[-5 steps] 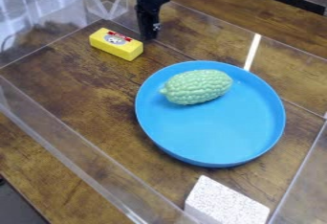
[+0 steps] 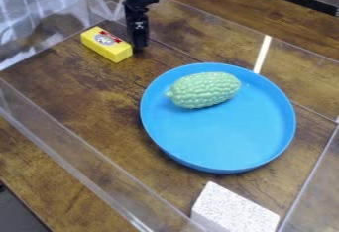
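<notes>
At the upper left, a yellow box (image 2: 106, 42) with a red and white label lies on the dark wooden floor of a clear-walled enclosure. My black gripper (image 2: 138, 32) stands open just to the right of the box's near end, low and close to it. A pale green bumpy vegetable toy (image 2: 201, 90) lies on a blue plate (image 2: 219, 142) right of centre.
A white speckled block (image 2: 235, 210) is at the bottom right, by the clear wall. Bare wood surrounds the box to the left and below, and there is free floor at the upper right.
The yellow box has shifted to the left and turned so its long side slopes more steeply. My gripper has moved down and to the left, toward the box.
</notes>
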